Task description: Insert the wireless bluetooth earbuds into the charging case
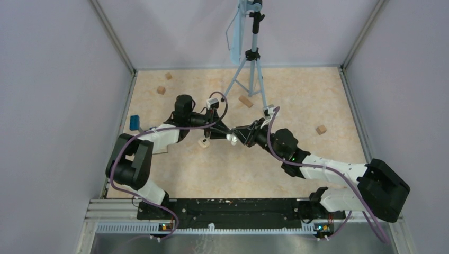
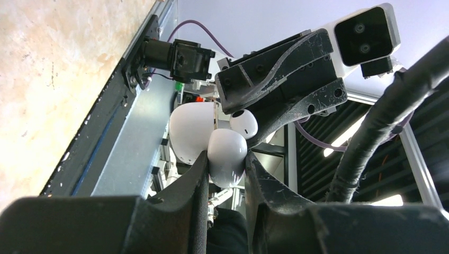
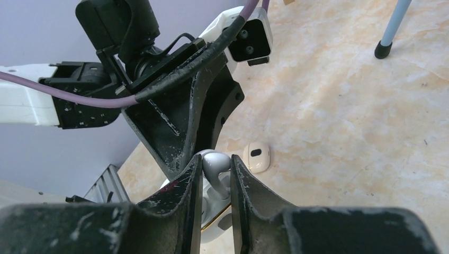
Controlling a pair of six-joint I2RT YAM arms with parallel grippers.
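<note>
At the centre of the top view, my two grippers meet. My left gripper [image 1: 227, 136] is shut on the white charging case [image 2: 190, 129], its glossy body between the fingertips in the left wrist view. My right gripper [image 1: 238, 132] is shut on a white earbud [image 3: 216, 161], holding it at the case, stem downward, in the right wrist view. Whether it is seated in a slot I cannot tell. A white earbud head with dark spots [image 2: 243, 125] shows beside the case in the left wrist view.
A small cream box [image 1: 204, 143] [image 3: 257, 161] lies on the table to the left of the grippers' meeting point. Small wooden blocks [image 1: 245, 101] are scattered about, and a tripod [image 1: 252, 74] stands at the back. The front middle of the table is clear.
</note>
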